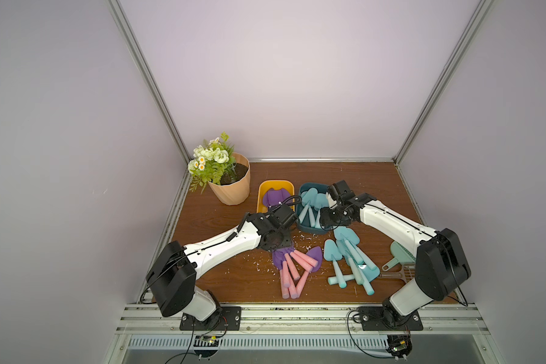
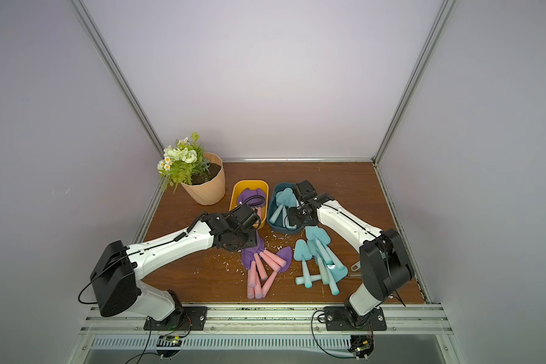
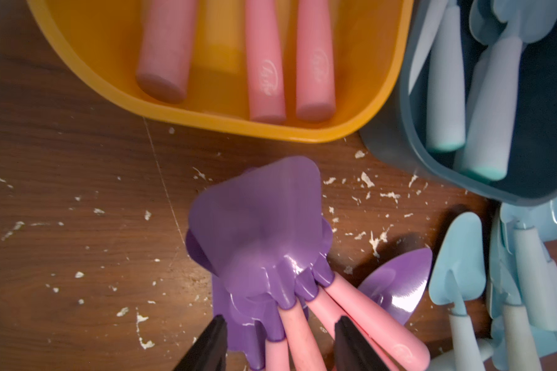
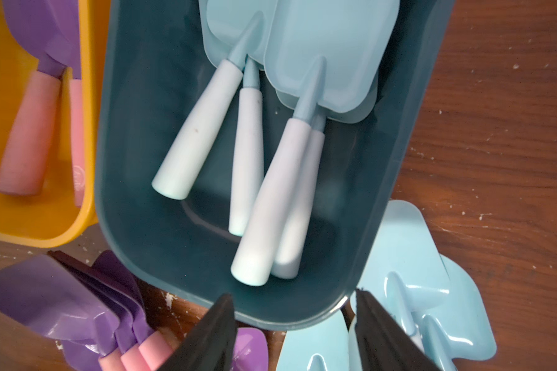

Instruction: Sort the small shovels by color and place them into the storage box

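Note:
Purple shovels with pink handles lie heaped at the table's front middle; the top purple blade (image 3: 260, 222) shows in the left wrist view. Above this heap hangs my left gripper, its fingers apart, with pink handles (image 3: 303, 340) visible below and nothing seen gripped. A yellow box (image 3: 222, 123) contains several purple shovels. Beside it, a dark blue box (image 4: 136, 247) holds several light blue shovels (image 4: 278, 198). My right gripper is open over that box's near rim. More light blue shovels (image 1: 352, 261) lie in a pile at the front right.
A flower pot (image 1: 231, 185) stands at the back left. A green shovel (image 1: 400, 254) and a brown slotted tool (image 1: 394, 275) lie at the right, partly behind the right arm. White flakes dot the table. The left side of the table is bare except for the flower pot.

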